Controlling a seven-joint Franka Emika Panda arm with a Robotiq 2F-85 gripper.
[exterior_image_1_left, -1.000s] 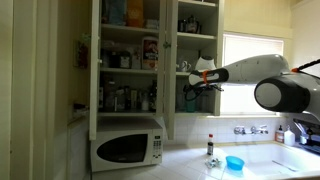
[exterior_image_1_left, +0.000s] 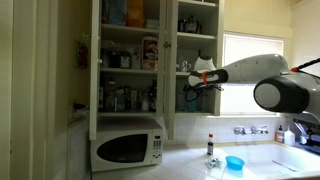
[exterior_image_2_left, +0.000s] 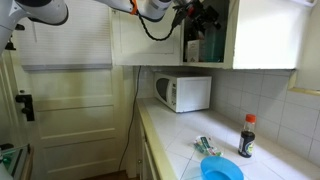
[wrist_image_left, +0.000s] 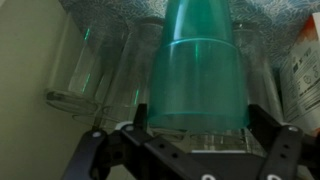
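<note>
A translucent teal cup (wrist_image_left: 197, 80) fills the middle of the wrist view, its near end between the two fingers of my gripper. The fingers stand wide, close against either side of the cup; whether they press on it cannot be made out. In exterior view 2 the gripper (exterior_image_2_left: 197, 18) is up at the open cabinet, with the teal cup (exterior_image_2_left: 212, 45) inside beside it. Exterior view 1 shows the arm (exterior_image_1_left: 245, 70) reaching in from the right.
Clear glasses (wrist_image_left: 88, 65) stand left of the cup, and a printed box (wrist_image_left: 302, 75) is close on its right. Below are a microwave (exterior_image_1_left: 127, 148), a dark bottle (exterior_image_2_left: 248, 136), a blue bowl (exterior_image_2_left: 220, 169) and a crumpled packet (exterior_image_2_left: 207, 145) on the counter.
</note>
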